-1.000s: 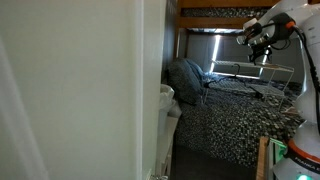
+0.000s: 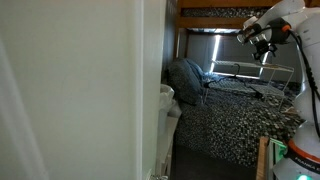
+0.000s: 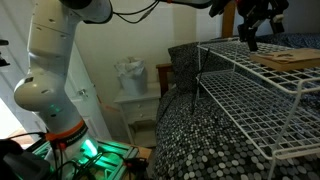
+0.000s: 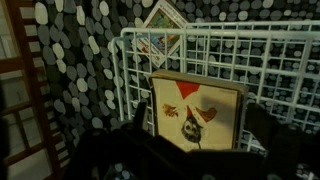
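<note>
A flat square wooden board (image 4: 218,98) with a printed picture in red, orange and dark tones lies on a white wire rack (image 4: 275,40). In exterior view 2 the same light-brown board (image 3: 285,60) rests on the rack's top shelf. My gripper (image 3: 265,38) is above that shelf, close over the board and apart from it. Looking down in the wrist view, the open gripper has one dark finger on either side of the board, with nothing held. In exterior view 1 the gripper (image 2: 262,51) appears small at the upper right, over the rack.
A colourful flat card or booklet (image 4: 163,28) lies near the rack's corner. A white bin (image 3: 131,83) stands against the back wall. Dark pebble-patterned cloth (image 3: 195,150) covers the area below the rack. The rack's wire rails (image 3: 240,72) edge the space beneath the gripper.
The gripper and forearm have shifted slightly in exterior view 1. Nothing else there has visibly moved.
</note>
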